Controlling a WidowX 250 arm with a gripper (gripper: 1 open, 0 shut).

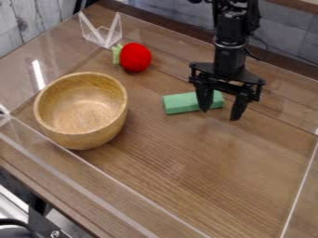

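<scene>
My black gripper is in the upper middle of the camera view, fingers apart and pointing down over the wooden table. A green rectangular block lies flat at its left side, its right end under or just behind the left finger; whether they touch I cannot tell.
A large tan bowl stands at the left. A red round object with a green top and a white wire-like object are at the back left. The front and right of the table are clear.
</scene>
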